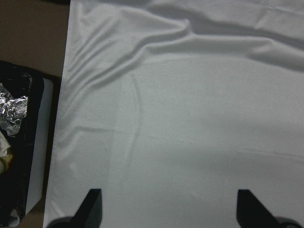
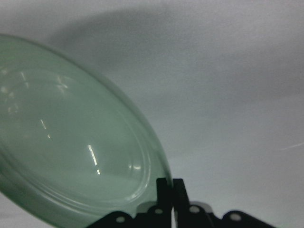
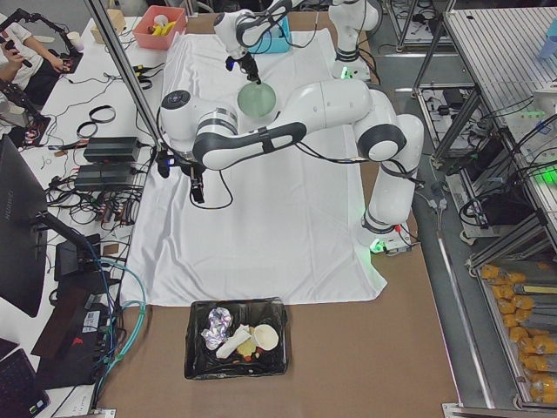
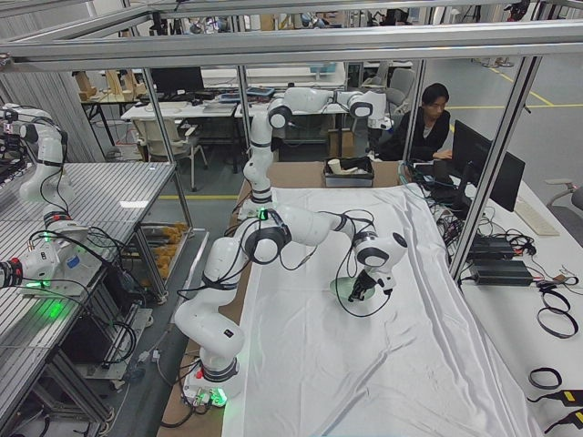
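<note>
A round translucent green plate [image 3: 257, 100] [image 2: 71, 128] is in the upper middle of the camera left view, over the white cloth [image 3: 252, 235]. My right gripper [image 3: 250, 75] is shut on its rim. In the camera right view that arm partly hides the plate [image 4: 342, 287]. My left gripper [image 3: 196, 187] is open above the cloth, with nothing between its fingers in the left wrist view.
A black bin [image 3: 235, 361] [image 1: 38, 152] with foil and scraps lies beside the cloth. A blue container [image 3: 274, 43] and a red box [image 3: 161, 39] stand at the far end. The cloth's lower half is clear.
</note>
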